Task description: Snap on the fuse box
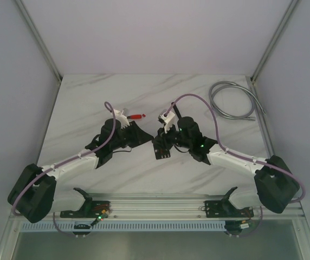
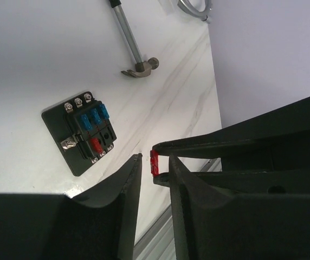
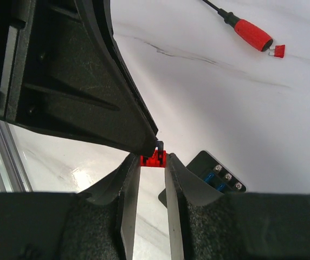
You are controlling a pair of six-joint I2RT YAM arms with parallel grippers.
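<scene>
The black fuse box lies on the marble table, with blue fuses and a red fuse; in the right wrist view it sits below and behind the fingers. A small red piece is held up in the air where the two grippers meet; in the left wrist view it appears point(image 2: 154, 161) between the tips of the other gripper's fingers. My left gripper point(image 1: 148, 140) and right gripper point(image 1: 159, 141) are close together over the box. Which fingers actually grip the piece, and how far each finger is open, is hard to tell.
A hammer point(image 2: 130, 40) lies beyond the fuse box. A red screwdriver point(image 3: 252, 34) and small red piece point(image 3: 277, 51) lie at the back. A coiled grey hose point(image 1: 232, 115) rests at the right. The table's front is clear.
</scene>
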